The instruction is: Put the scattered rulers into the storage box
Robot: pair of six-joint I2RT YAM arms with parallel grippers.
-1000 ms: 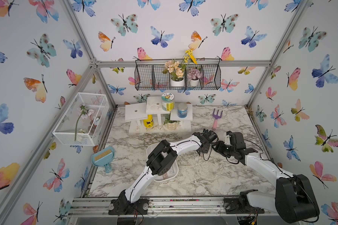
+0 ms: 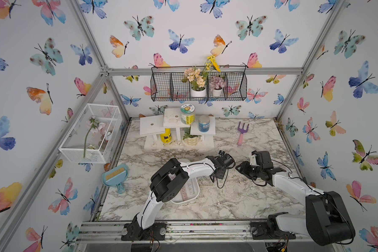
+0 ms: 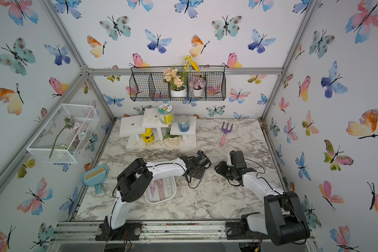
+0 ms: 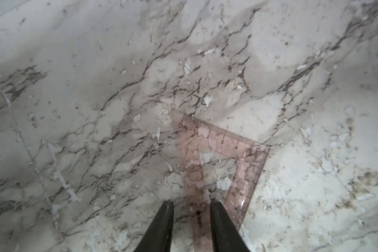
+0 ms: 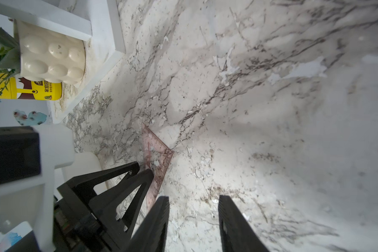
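Note:
A clear pink triangle ruler (image 4: 222, 140) lies flat on the marble table in the left wrist view. My left gripper is over its near part, fingers part open, with one ruler edge showing between the fingers. Whether they touch it cannot be made out. In the right wrist view this ruler (image 5: 166, 157) pokes out beyond the left fingers (image 5: 145, 178). My right gripper hangs over bare table, its fingers apart and empty. The white storage box (image 3: 175, 194) holds pink rulers (image 3: 160, 189), partly covered by the left arm.
Behind the arms stands a white shelf (image 2: 151, 145) with cans and a planter. A purple-pink fork (image 2: 241, 136) lies at the back right. The blue dustpan (image 2: 109, 175) is at the left edge. Table in front of the right gripper is clear.
The left arm has drawn back to the left, away from the right gripper. The right gripper has shifted slightly left and toward the front.

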